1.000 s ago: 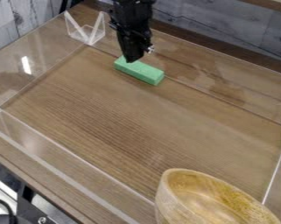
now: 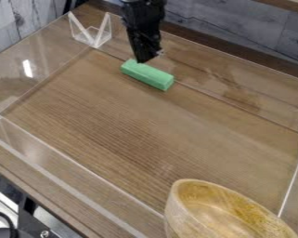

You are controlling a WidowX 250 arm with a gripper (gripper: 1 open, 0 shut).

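A pale green rectangular block [image 2: 149, 76] lies on the wooden table. Just above and behind it my black gripper [image 2: 146, 50] hangs from the top of the view, apart from the block. Its fingertips are small and dark here, and I cannot tell whether they are open or shut.
A white wire-like holder [image 2: 92, 28] stands at the back left. A large yellow bowl [image 2: 223, 209] sits at the front right. The middle of the wooden table [image 2: 126, 139] is clear. Dark cables lie beyond the lower left edge.
My gripper has risen slightly, away from the green block. The block looks unmoved.
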